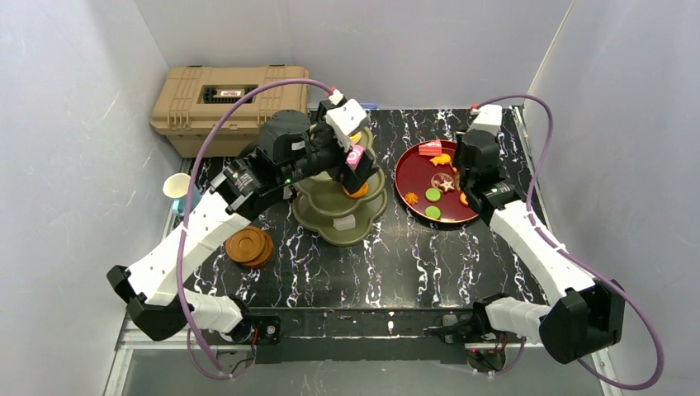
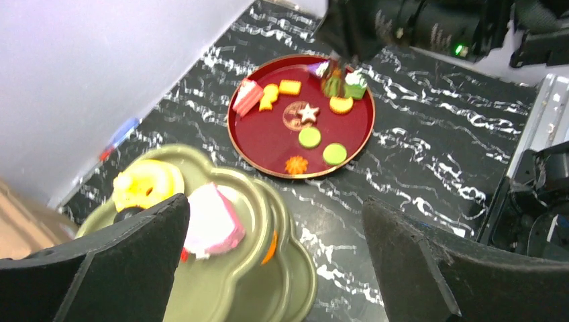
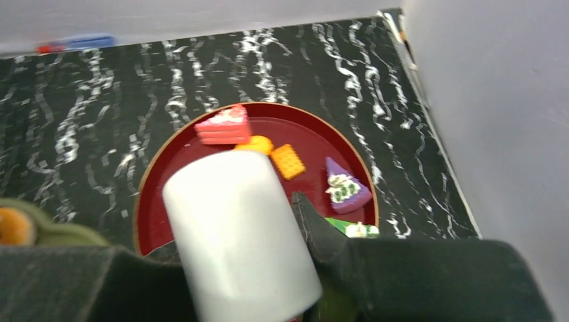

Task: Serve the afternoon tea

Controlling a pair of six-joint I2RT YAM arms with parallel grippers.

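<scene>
A green tiered stand (image 1: 305, 220) stands mid-table. My left gripper is open above it. A pink-and-white cake wedge (image 2: 213, 220) lies on an upper tier, close to one finger and not gripped. A yellow ring-shaped sweet (image 2: 164, 182) is beside it. At the right, the red round tray (image 1: 406, 175) carries small treats, including a pink cake slice (image 3: 225, 126), a purple wedge (image 3: 345, 184) and green discs (image 2: 309, 137). Over this tray, my right gripper is shut on a smooth white cylindrical thing (image 3: 238, 221). Its lower end is hidden.
A tan case (image 1: 231, 103) fills the back left. A blue mug (image 1: 179, 194) and stacked brown coasters (image 1: 249, 246) are at the left, near my left arm. The front middle of the marbled table (image 1: 396, 280) is clear.
</scene>
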